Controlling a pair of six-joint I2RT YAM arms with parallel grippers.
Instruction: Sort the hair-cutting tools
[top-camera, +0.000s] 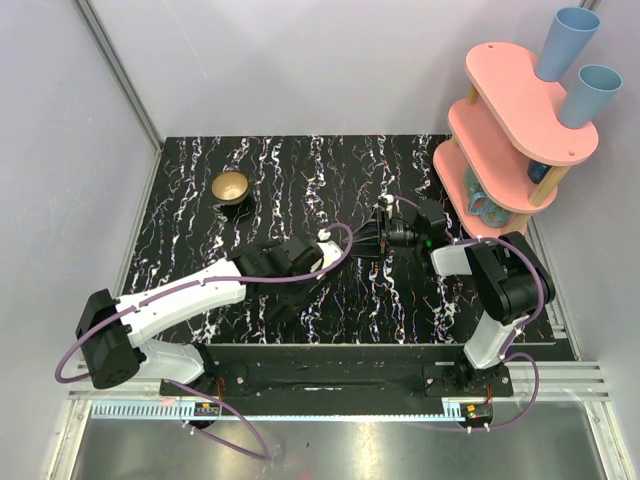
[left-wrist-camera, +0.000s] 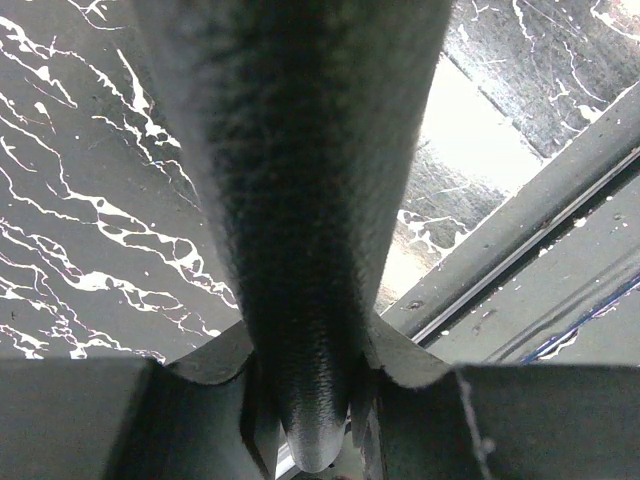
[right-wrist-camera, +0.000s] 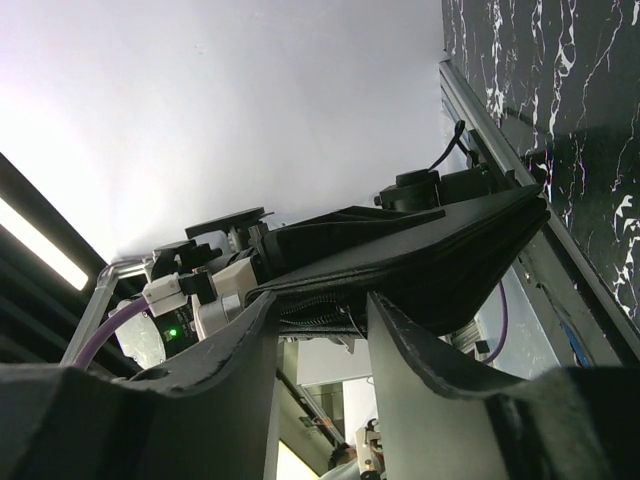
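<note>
A black leather case with a zipper along its near edge is held up over the marble-patterned table. My left gripper is shut on this case, which fills the middle of the left wrist view. In the right wrist view, my right gripper stands part open, its fingertips in front of the zippered edge. A small zipper pull shows in the gap between them, and no grip on it is visible. Whatever the case contains is hidden. From above, the dark case is hard to tell from the left arm and tabletop.
A dark cup with a golden inside stands at the back left. At the back right is a pink tiered shelf with blue cups on top. The back middle of the table is clear.
</note>
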